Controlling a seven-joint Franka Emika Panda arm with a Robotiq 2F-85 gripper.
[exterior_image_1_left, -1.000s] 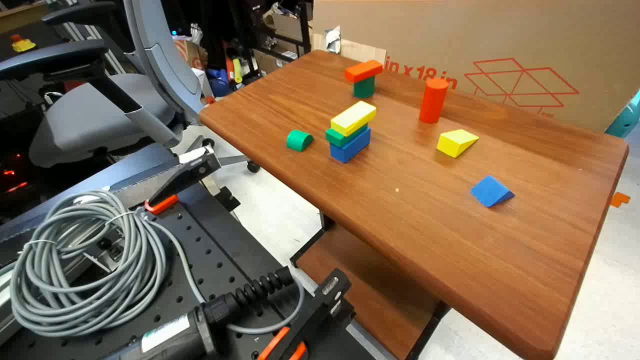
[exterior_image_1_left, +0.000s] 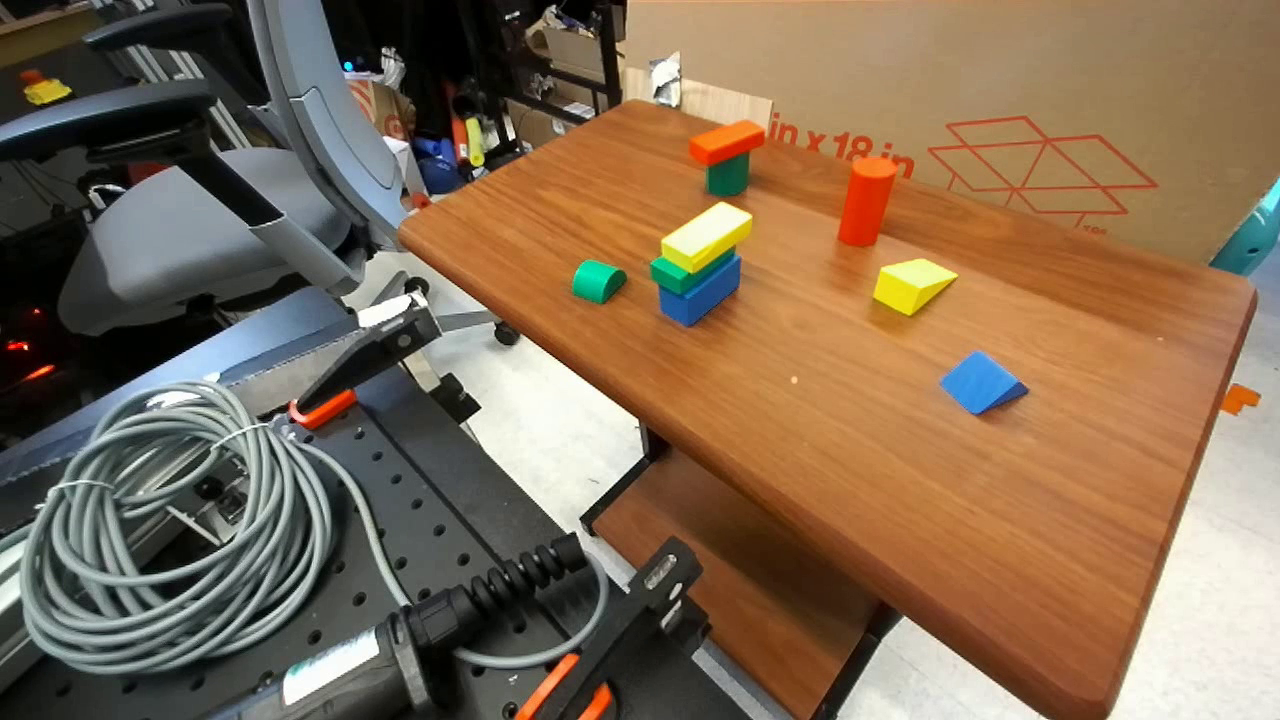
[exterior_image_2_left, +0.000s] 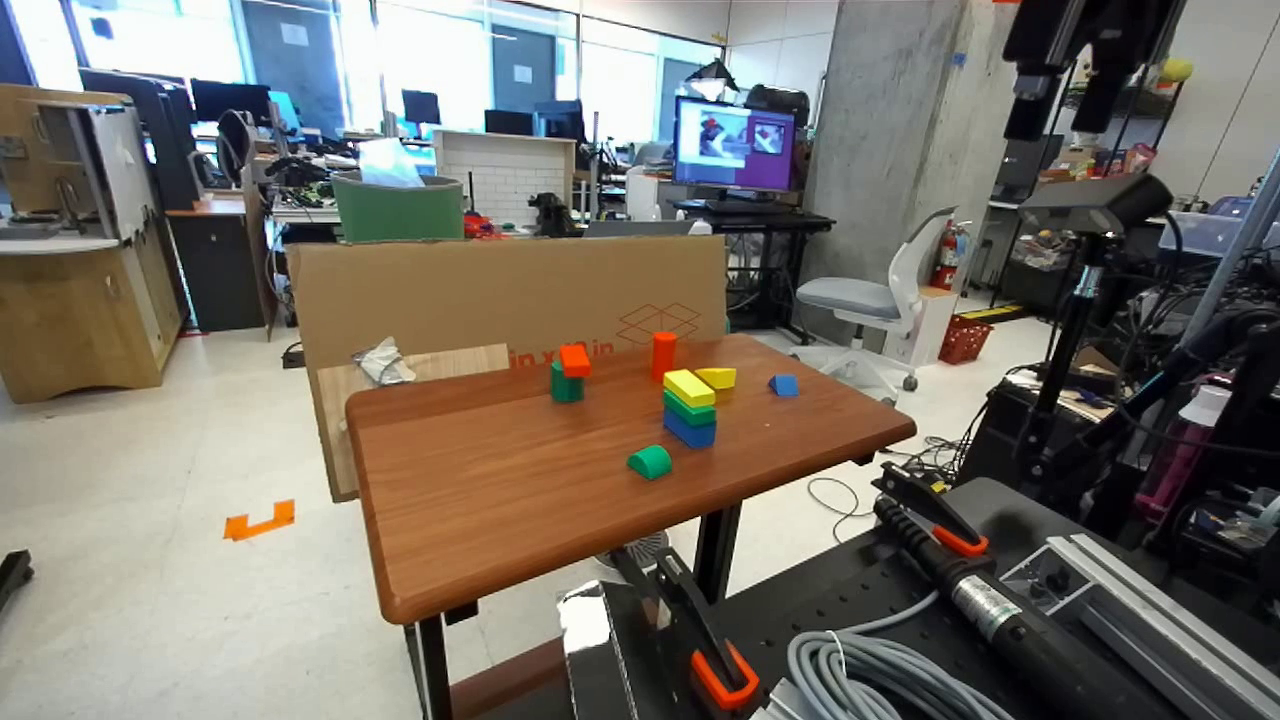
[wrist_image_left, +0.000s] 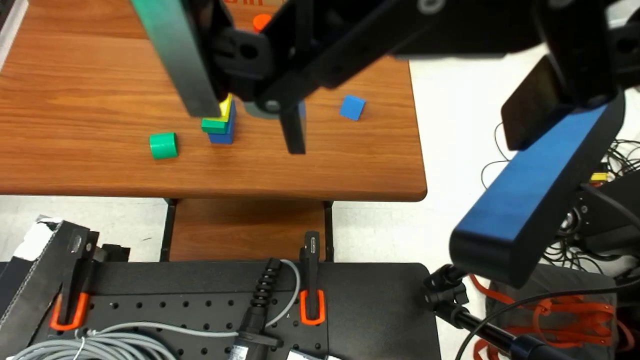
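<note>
High at the right of exterior view 2 my gripper (exterior_image_2_left: 1060, 110) hangs open, well above and away from the table, with nothing between its fingers. A stack stands on the table: a yellow block (exterior_image_1_left: 708, 236) over a green block (exterior_image_1_left: 678, 276) over a blue block (exterior_image_1_left: 701, 295). Beside it lies a green half-round block (exterior_image_1_left: 599, 281). Farther back, an orange block (exterior_image_1_left: 727, 142) rests across a green piece (exterior_image_1_left: 727, 175). A red-orange cylinder (exterior_image_1_left: 867, 204) stands upright, with a yellow wedge (exterior_image_1_left: 913, 286) and a blue wedge (exterior_image_1_left: 984, 383) apart from it. Dark arm parts cover some blocks in the wrist view.
Bare wood fills the near right of the table (exterior_image_1_left: 960, 528). A large cardboard sheet (exterior_image_1_left: 1080, 96) stands along its far side. The black bench (wrist_image_left: 372, 300) in front carries clamps, a coiled grey cable (exterior_image_1_left: 180, 528) and a black handle-like device (exterior_image_1_left: 360, 660).
</note>
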